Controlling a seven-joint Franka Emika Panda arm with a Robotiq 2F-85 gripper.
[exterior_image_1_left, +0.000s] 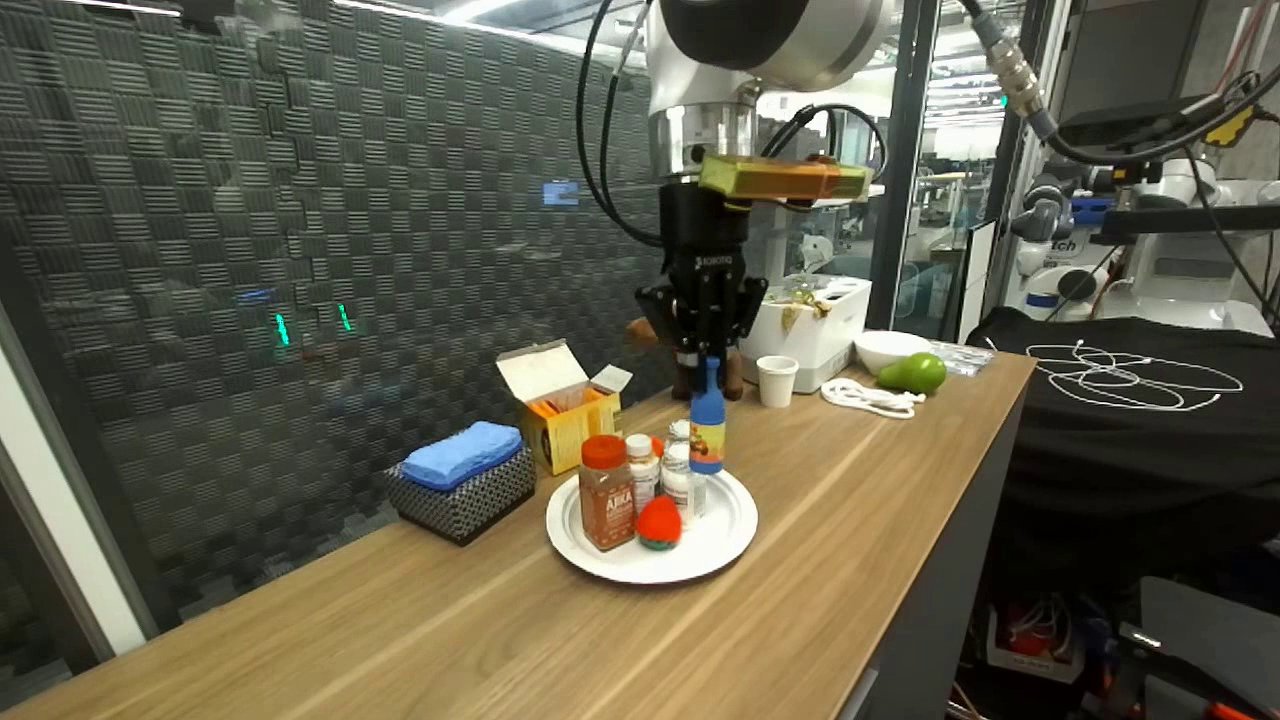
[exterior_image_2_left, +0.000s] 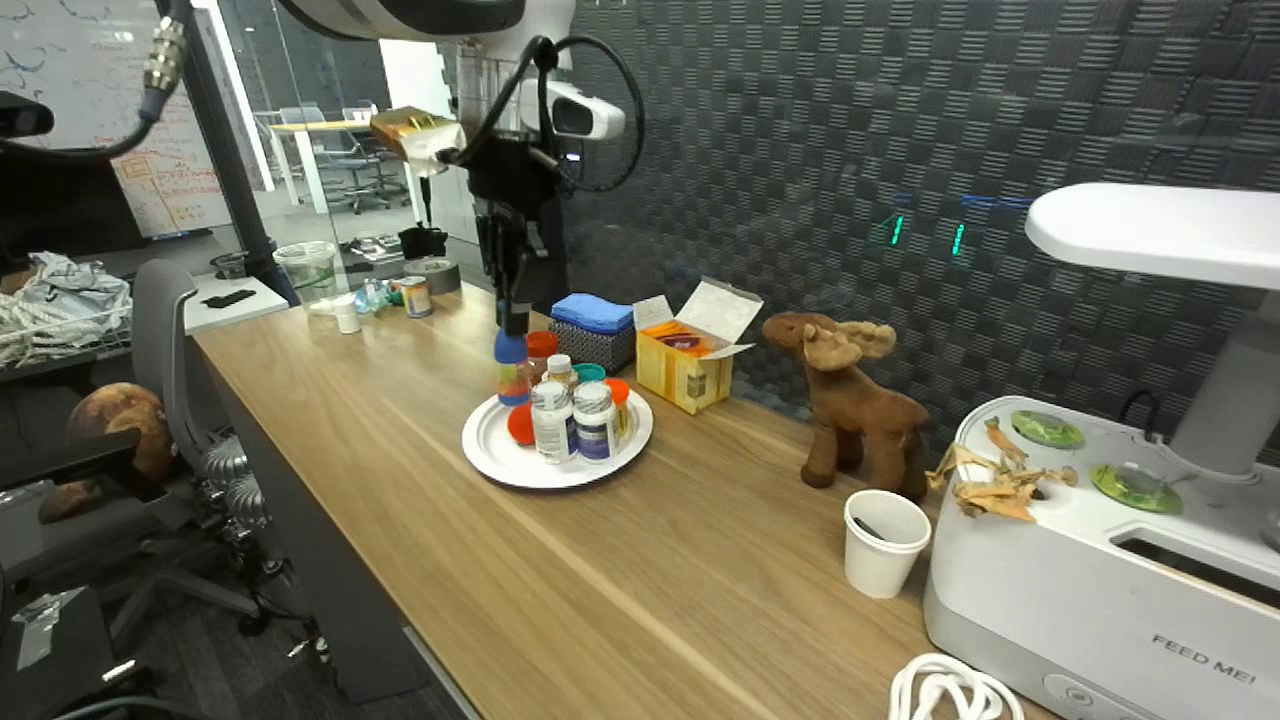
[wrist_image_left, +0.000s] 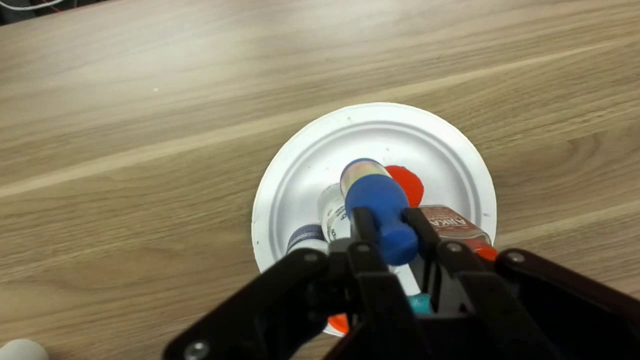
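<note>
My gripper is shut on the neck of a blue bottle with a yellow label. The bottle hangs upright above the white plate, over its side toward the counter's front edge. Crowded on that plate are a red-capped seasoning jar, white pill bottles and a red strawberry-like piece. Seen from the wrist, the bottle hides part of a white pill bottle and of the red piece. Whether its base touches anything on the plate I cannot tell.
Behind the plate stand a yellow open box and a dark woven basket with a blue cloth. A brown plush moose, a paper cup and a white planter are farther along. The counter's front stretch is bare.
</note>
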